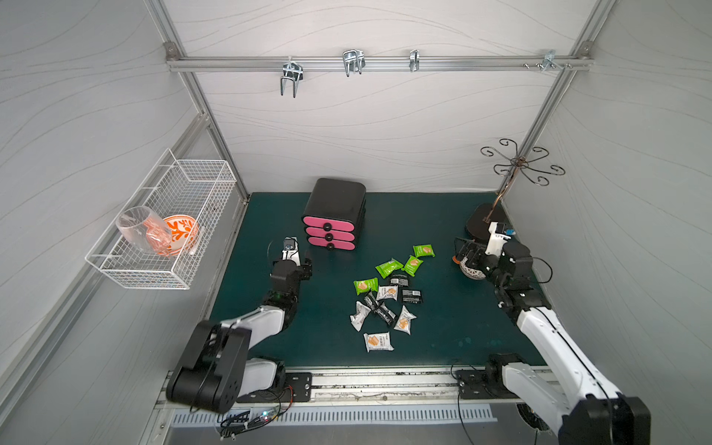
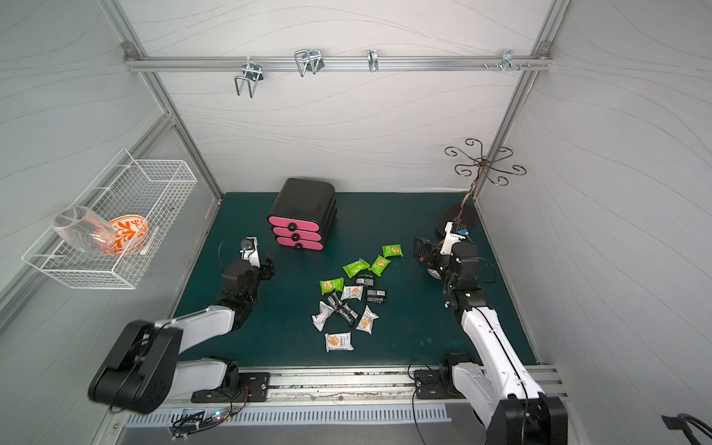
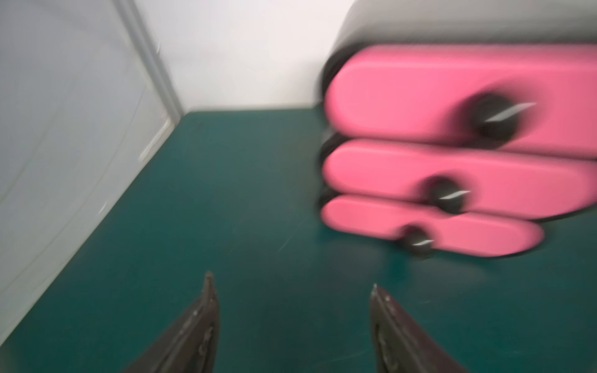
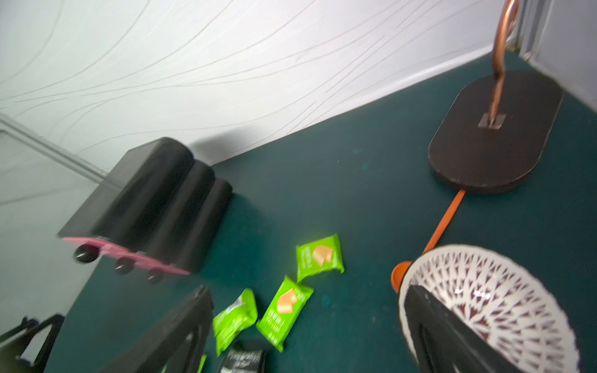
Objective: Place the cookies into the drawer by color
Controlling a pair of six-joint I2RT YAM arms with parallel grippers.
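A black cabinet with three shut pink-fronted drawers (image 1: 315, 222) and round black knobs stands at the back left of the table. Green cookie packets (image 1: 365, 285), black packets (image 1: 411, 296) and white packets (image 1: 378, 342) lie loose in the table's middle, some touching. In front of the cabinet, toward its left, my left gripper has its fingertips apart, with only bare table between them; the knobs sit ahead and to the right. My right gripper is open at the right, holding nothing, with green packets and a bowl beyond its fingers.
A white patterned bowl (image 4: 485, 304), an orange utensil (image 4: 444, 220) and a metal stand on a dark base (image 4: 497, 133) occupy the right side. A wire basket (image 1: 189, 193) hangs on the left wall. Table space between cabinet and stand is clear.
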